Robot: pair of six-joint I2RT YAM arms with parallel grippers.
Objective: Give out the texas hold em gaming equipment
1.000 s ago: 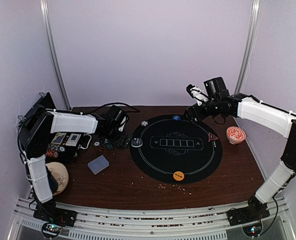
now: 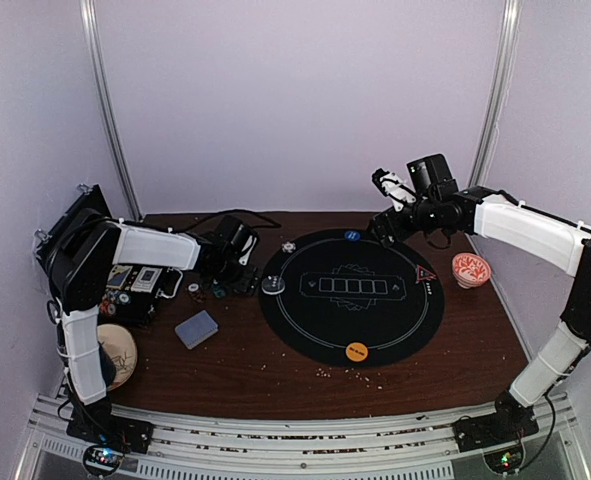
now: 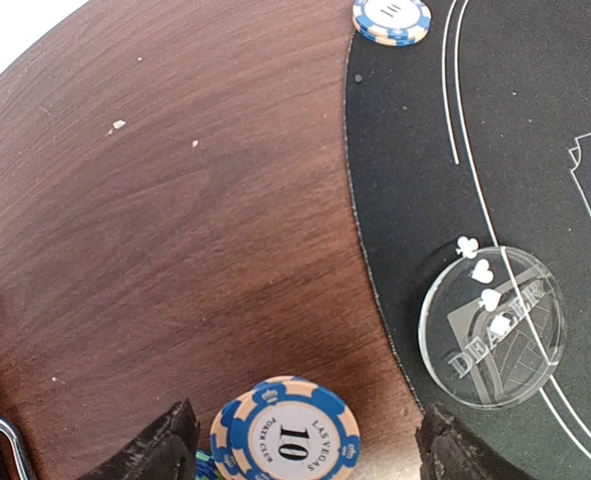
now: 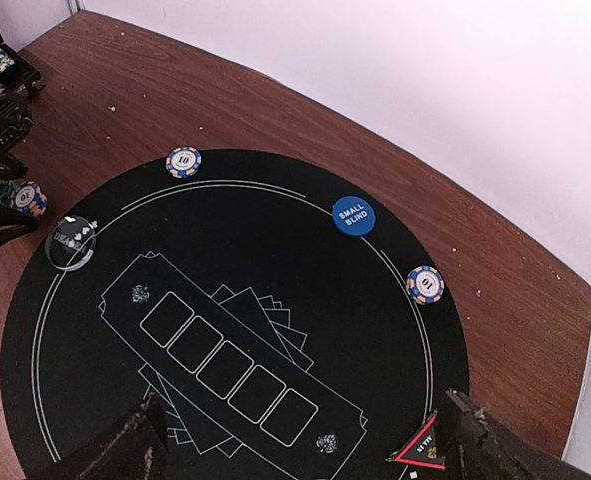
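My left gripper is low at the mat's left edge, part open around a stack topped by a blue-and-cream 10 chip (image 3: pixel 285 425); contact is unclear. The clear DEALER disc (image 3: pixel 490 325) lies on the black poker mat (image 4: pixel 275 230) to its right. Another 10 chip (image 3: pixel 391 18) sits near the mat's upper left edge, and a third (image 4: pixel 425 285) at the back right by the blue SMALL BLIND disc (image 4: pixel 353 216). My right gripper hangs open over the mat near the red-edged ALL IN triangle (image 4: pixel 418 448), with nothing between its fingers.
An open chip case (image 2: pixel 125 300), a deck box (image 2: pixel 196 330) and a round container (image 2: pixel 118 350) occupy the left. A red bowl (image 2: pixel 471 269) stands at the right. An orange disc (image 2: pixel 356 352) lies on the mat's near side; the table front is mostly clear.
The left arm has shifted slightly around the same spot at the mat's left edge. The right arm and the items on the mat look unchanged.
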